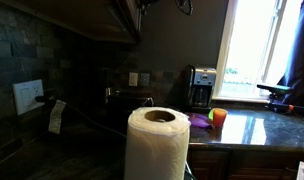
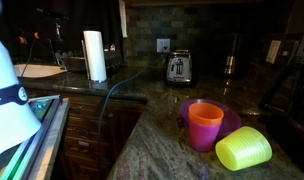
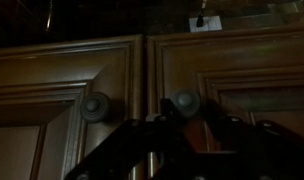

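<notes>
In the wrist view, two wooden cabinet doors meet near the middle, each with a round knob. The left knob [image 3: 94,107] stands clear of my fingers. Around the right knob [image 3: 186,102] is my gripper, its dark fingers apart on either side of it. Dim light hides whether the pads touch that knob. Both the left door [image 3: 54,75] and the right door [image 3: 237,55] look closed. Exterior view 1 shows part of the gripper at its top edge, by the upper cabinet; a white part of the arm [image 2: 12,105] fills the left edge of exterior view 2.
On the counter stand a paper towel roll [image 2: 94,56], a toaster [image 2: 180,67], a purple bowl [image 2: 228,118], an orange cup [image 2: 203,126] and a yellow-green cup [image 2: 243,149] lying on its side. A coffee maker [image 1: 201,88] stands by the window. The counter's front edge lies below the cabinets.
</notes>
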